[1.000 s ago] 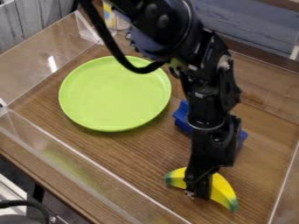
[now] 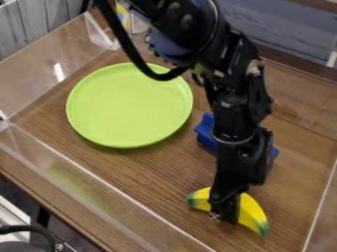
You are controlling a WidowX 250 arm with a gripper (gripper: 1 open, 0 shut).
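A yellow banana with green tips (image 2: 251, 213) lies on the wooden table at the lower right. My black gripper (image 2: 226, 210) reaches straight down onto it, its fingertips shut around the middle of the banana. The banana is partly hidden behind the fingers.
A large green plate (image 2: 118, 106) lies on the left of the table. A blue object (image 2: 206, 129) sits behind my arm, mostly hidden. Clear rims edge the table (image 2: 152, 175) on the left and right. A yellow item stands at the back.
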